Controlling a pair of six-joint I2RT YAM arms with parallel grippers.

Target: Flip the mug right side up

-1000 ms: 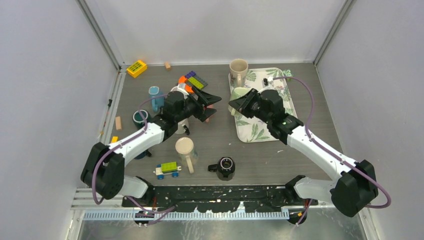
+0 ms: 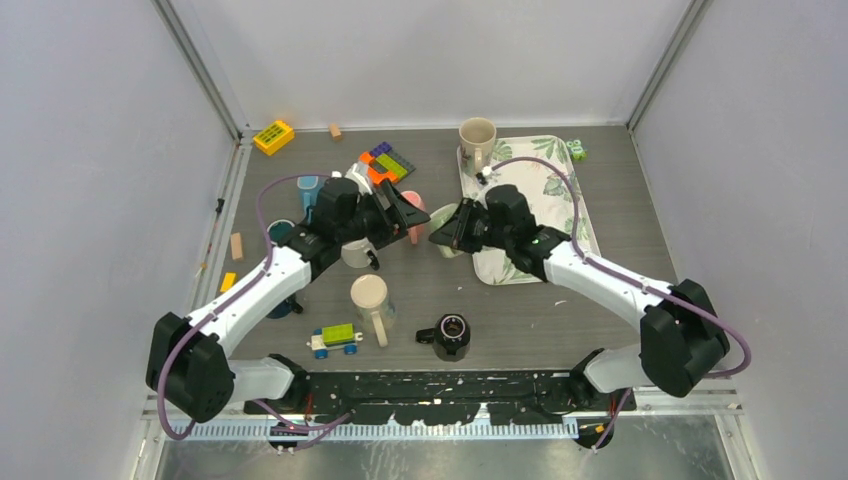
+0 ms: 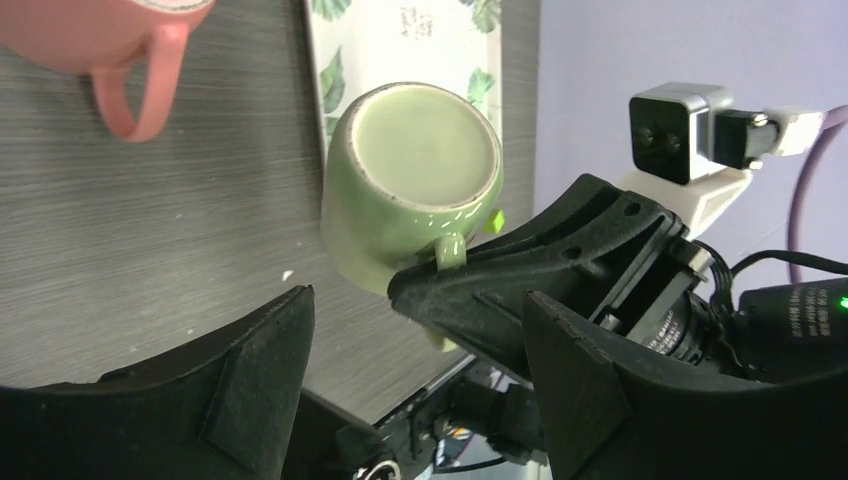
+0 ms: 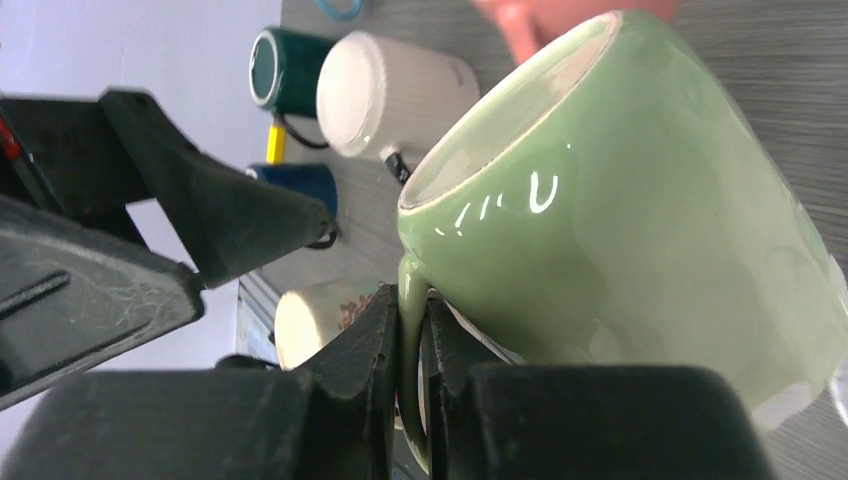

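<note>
My right gripper [image 2: 452, 228] is shut on the handle of a pale green mug [image 2: 442, 225], held off the table left of the tray. In the right wrist view the mug [image 4: 620, 230] is tilted, its handle between the fingers. In the left wrist view its closed base [image 3: 420, 150] faces the camera. My left gripper [image 2: 405, 218] is open just left of the green mug, with nothing between its fingers; in its wrist view the fingers stand apart below the mug.
A pink mug [image 2: 412, 200] stands behind the grippers, a patterned mug [image 2: 370, 305] and a black mug [image 2: 450, 340] toward the front. A leaf-pattern tray [image 2: 530, 265] lies right, a tall mug [image 2: 477, 140] at its back corner. Other mugs crowd the left.
My right gripper has moved left and slightly toward the front with the green mug, away from over the tray. The left arm has shifted slightly leftward.
</note>
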